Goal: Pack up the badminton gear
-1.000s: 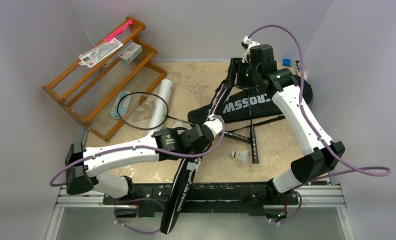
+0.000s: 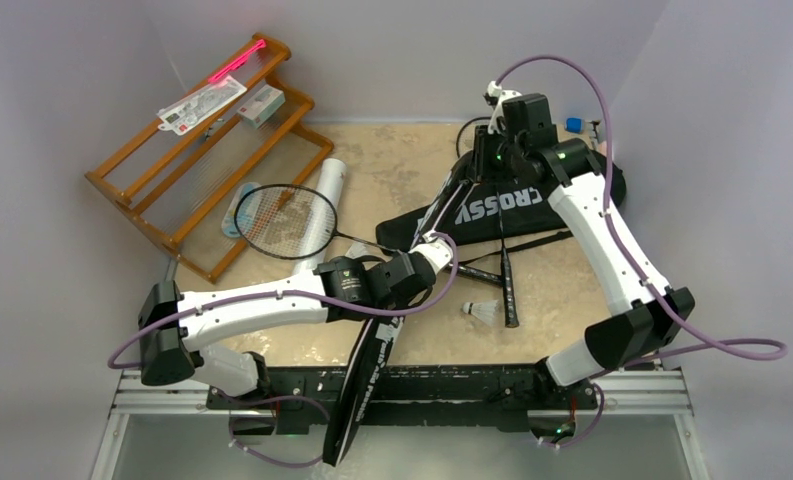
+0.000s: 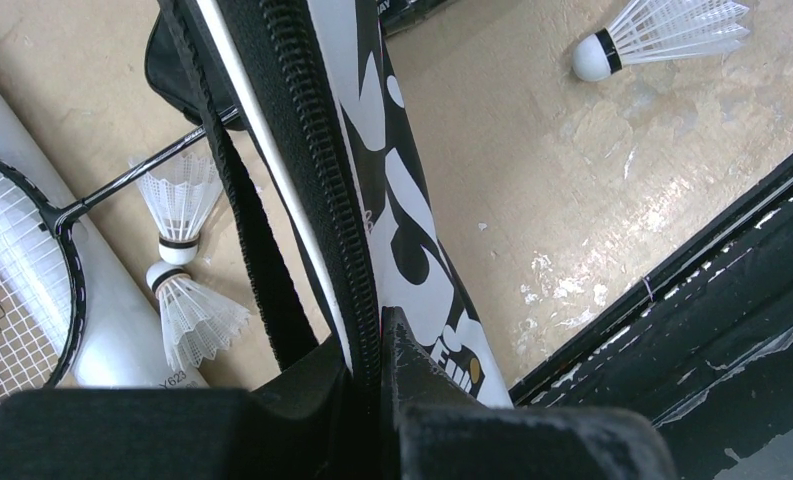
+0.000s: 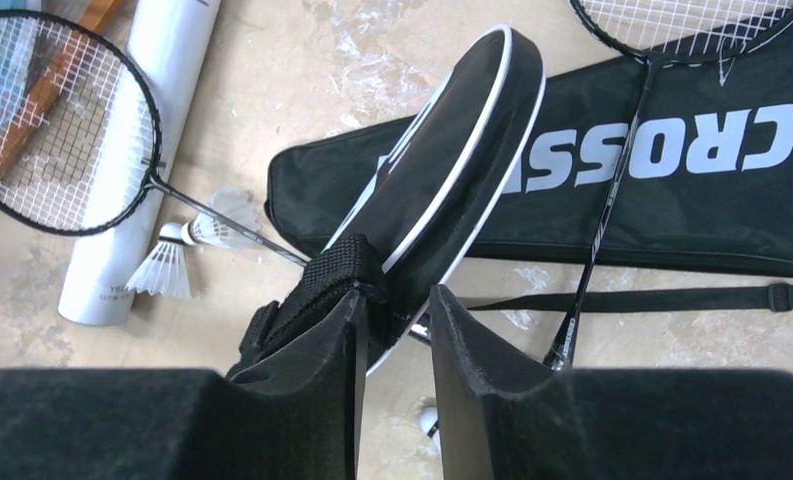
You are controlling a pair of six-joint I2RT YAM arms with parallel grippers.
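A black-and-white racket bag (image 2: 372, 355) hangs diagonally, its lower end over the table's front edge. My left gripper is shut on its zipped edge. The bag's upper part (image 4: 452, 150) stands as a loose flap in the right wrist view. My right gripper is near it, fingers parted, floor and bag showing in the gap. Black mesh (image 4: 322, 275) touches or nearly touches my right gripper's left fingertip; whether it is gripped is unclear. One racket (image 2: 287, 222) lies at left, another racket's shaft (image 4: 612, 190) across the CROSSWAY bag (image 4: 672, 230). A shuttlecock (image 3: 662, 40) lies on the floor.
A white tube (image 4: 152, 150) lies at left, two shuttlecocks (image 3: 187, 200) beside it. A wooden rack (image 2: 202, 150) stands at the back left. The bag's strap (image 4: 692, 300) stretches across the right side. Bare floor shows at front right.
The right gripper has turned and its fingers look closer together. The hanging bag's upper end sits lower and looks wider, apart from where the gripper was. The left arm has shifted slightly right.
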